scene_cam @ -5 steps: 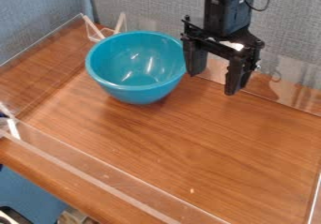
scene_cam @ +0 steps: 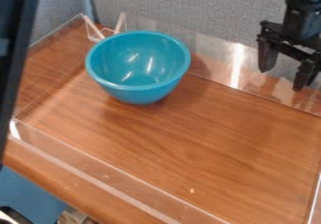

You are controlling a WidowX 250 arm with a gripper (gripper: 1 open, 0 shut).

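My black gripper [scene_cam: 286, 55] is at the upper right in the camera view, raised near the back wall, its fingers open with nothing visible between them. It is apart from the large teal bowl [scene_cam: 138, 64], which stands upright toward the back left of the wooden surface. The bowl looks empty inside.
Behind the bowl are some light strap-like pieces at the back left. Grey walls [scene_cam: 175, 7] close off the back and left. The middle and front right of the surface are clear. A dark shape covers the left edge of the view.
My gripper has moved to the right, away from the bowl, toward the right edge of the view. The bowl stays where it was.
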